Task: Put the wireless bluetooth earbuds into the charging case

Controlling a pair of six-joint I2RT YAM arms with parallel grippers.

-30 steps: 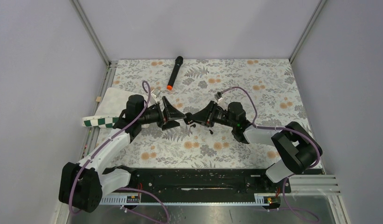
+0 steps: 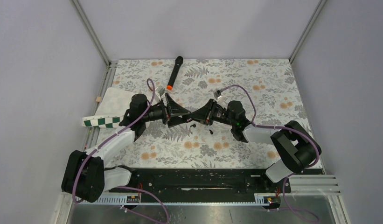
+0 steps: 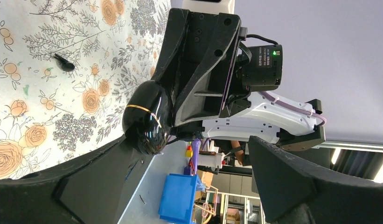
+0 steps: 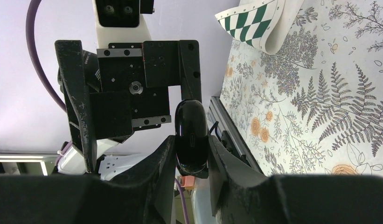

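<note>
The glossy black charging case (image 3: 147, 116), with a thin gold line, is held by my right gripper, shut on it near the table's middle. My left gripper is open around the case, one finger close beside it; contact is unclear. Two small black earbuds lie on the patterned table below the grippers: one (image 2: 194, 125) nearer the case, another (image 2: 211, 132) to its right. One also shows in the left wrist view as a dark earbud (image 3: 64, 64).
A black microphone (image 2: 175, 72) with orange end lies at the back. A white cloth with green checks (image 2: 100, 121) is at the left. The table's right and front areas (image 2: 208, 156) are mostly clear.
My left arm has moved slightly right, up and toward the back, bringing its open gripper closer to the case. My right gripper, holding the case, has shifted only slightly.
</note>
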